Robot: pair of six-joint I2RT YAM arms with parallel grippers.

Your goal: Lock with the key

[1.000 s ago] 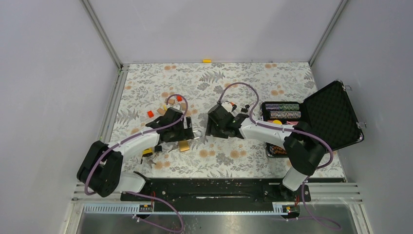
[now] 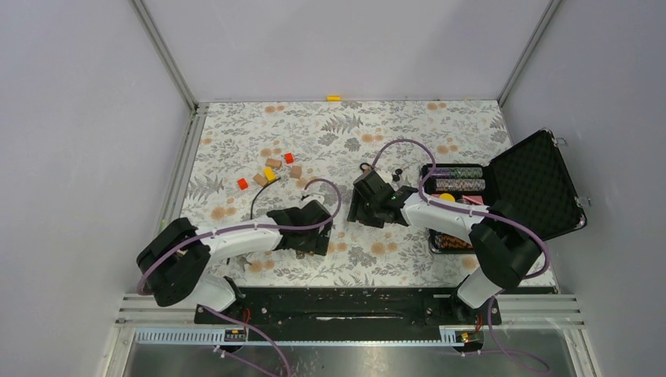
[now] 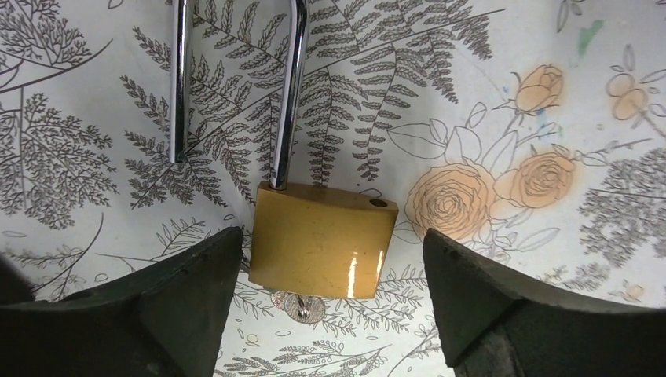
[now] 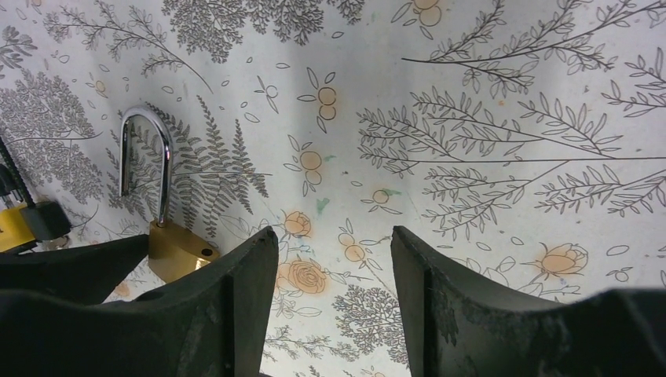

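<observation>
A brass padlock (image 3: pixel 322 243) lies on the table, its steel shackle (image 3: pixel 289 102) swung open with one leg free of the body. My left gripper is open above it, a finger on either side, gaps showing between them and the body. Just below the body shows a small round silver piece (image 3: pixel 306 309); whether it is the key head in the lock I cannot tell. From the right wrist view the padlock (image 4: pixel 179 253) appears at lower left, partly behind a black finger. My right gripper stands open over bare table, holding nothing.
Several small red, tan and yellow blocks (image 2: pixel 273 163) lie at the back left. An open black case (image 2: pixel 542 181) with filled compartments stands at the right. A yellow-and-black object (image 4: pixel 35 222) sits left of the padlock. The table's back middle is mostly clear.
My left arm has come forward and slightly right over the padlock, hiding most of it from above. The right arm has shifted a little right.
</observation>
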